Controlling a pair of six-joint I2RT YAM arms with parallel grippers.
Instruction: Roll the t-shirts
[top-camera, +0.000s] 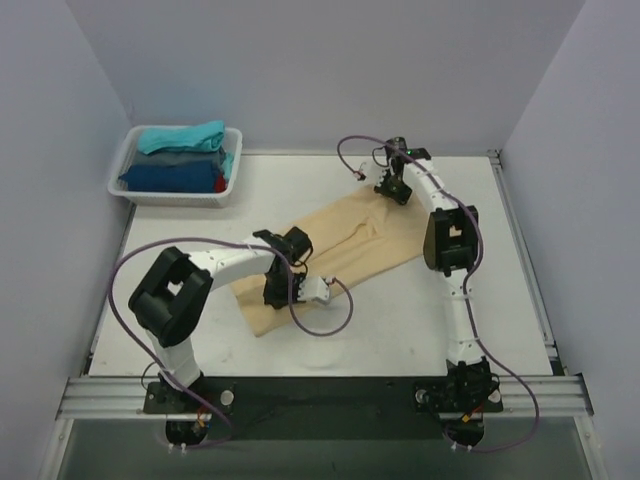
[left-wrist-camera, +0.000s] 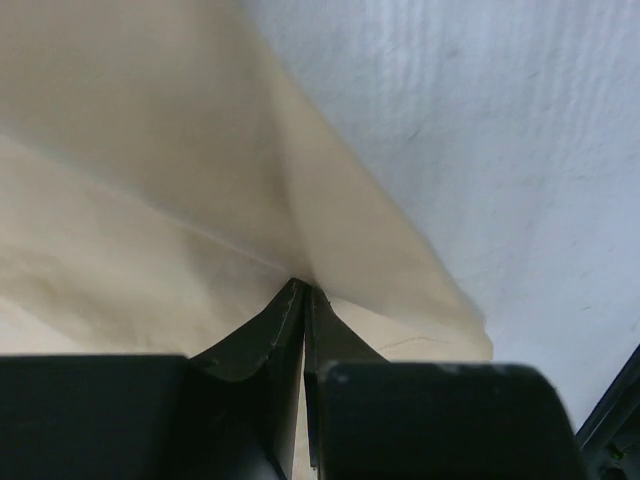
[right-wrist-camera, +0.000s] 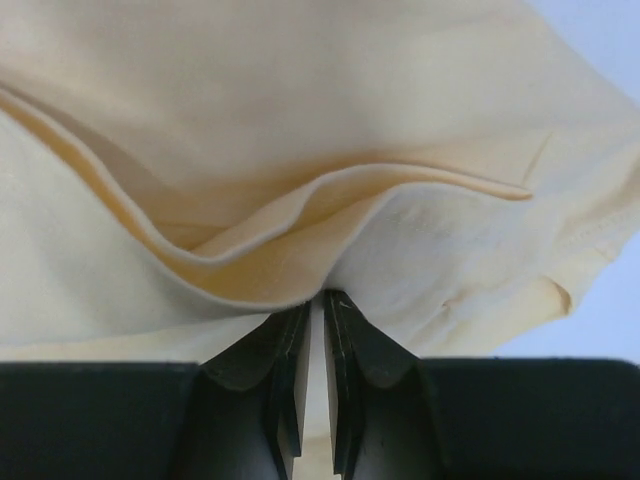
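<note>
The beige t-shirt (top-camera: 340, 255) lies spread in a long slanting band on the white table, creased near its middle. On its left part, my left gripper (top-camera: 277, 297) is down at the cloth; in the left wrist view its fingers are together with a fold of the shirt (left-wrist-camera: 370, 240) at the tips. My right gripper (top-camera: 393, 190) is at the far right part of the shirt. Seen from the right wrist, a narrow gap separates its fingers, and a raised fold (right-wrist-camera: 270, 270) lies right at the tips. I see no cloth clearly clamped there.
A white bin (top-camera: 222, 197) with folded blue, grey and teal clothes (top-camera: 180, 160) stands at the back left. Bare table (top-camera: 390, 325) shows in front of the shirt. Grey walls rise at the back and both sides.
</note>
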